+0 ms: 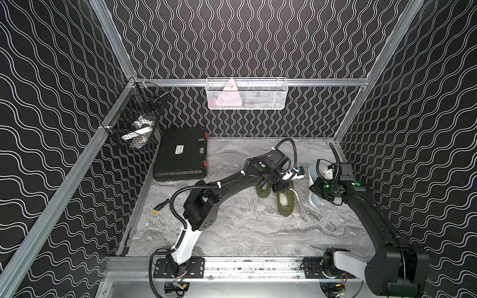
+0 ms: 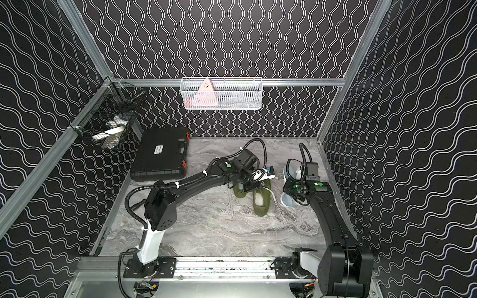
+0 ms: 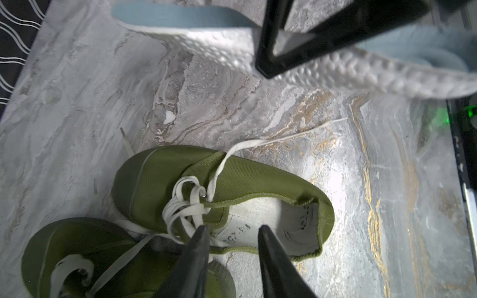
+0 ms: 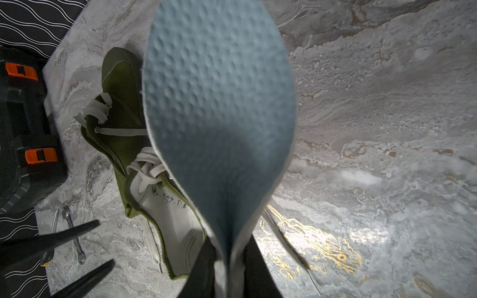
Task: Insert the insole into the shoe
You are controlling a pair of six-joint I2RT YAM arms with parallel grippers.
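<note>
Two olive canvas shoes with white laces lie side by side on the marble table, the right one (image 1: 285,203) empty with its white inside showing in the left wrist view (image 3: 268,218). My right gripper is shut on a light blue insole (image 4: 218,89) with a dimpled surface, held face up, its sides pinched together at the middle, to the right of the shoes. My left gripper hovers over the shoes, open with nothing between its fingers; from the top views it mostly hides the shoes' front parts.
A black case (image 1: 178,154) lies at the back left, with tools near the left edge. A white mesh basket (image 1: 263,94) hangs on the back wall, a black basket (image 1: 134,114) on the left. The front middle of the table is clear.
</note>
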